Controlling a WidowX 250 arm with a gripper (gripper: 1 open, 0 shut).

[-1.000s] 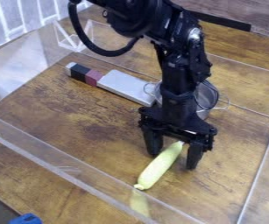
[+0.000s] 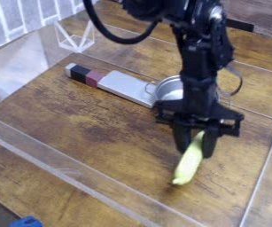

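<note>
The black gripper is shut on a pale yellow-green elongated object, which hangs down from between its fingers, tilted, near the right middle of the wooden surface. The image is slightly blurred; whether the object touches the surface cannot be told.
Behind the arm sit a round metal vessel and a long silver item with a dark and maroon end. Clear panels edge the area. A blue item lies at the lower left. The left middle of the wood is clear.
The gripper has shut on the yellow-green object and moved up and slightly right, carrying it, so that it now hangs more upright.
</note>
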